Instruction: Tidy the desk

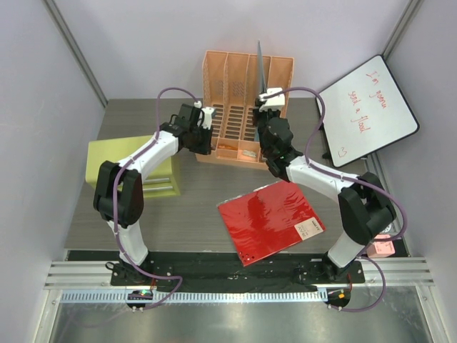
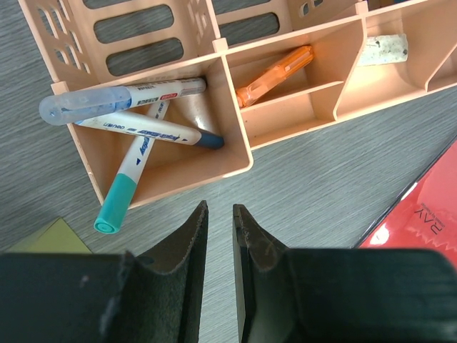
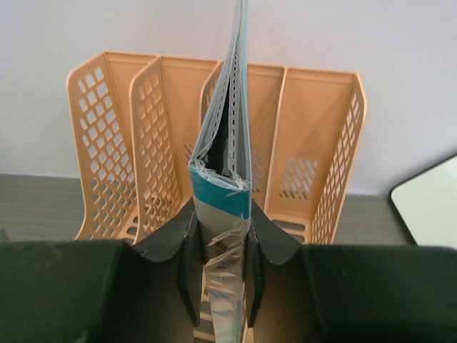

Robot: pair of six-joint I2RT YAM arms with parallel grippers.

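A peach desk organizer (image 1: 217,71) with upright slots and front compartments stands at the back centre. My right gripper holds a thin grey-blue folder (image 3: 221,186) upright and edge-on over its right slots. My left gripper is at the organizer's front-left, its fingertips together, with nothing visible between them. Below it in the left wrist view, markers (image 2: 121,189) lie in a front compartment, beside an orange item (image 2: 278,75) and a white eraser-like piece (image 2: 384,50). A red folder (image 1: 264,218) lies on the desk in front.
A yellow-green box or stack (image 1: 107,157) is at the left, under my left arm. A whiteboard (image 1: 364,107) with red writing leans at the right. Bare desk shows between the organizer and red folder.
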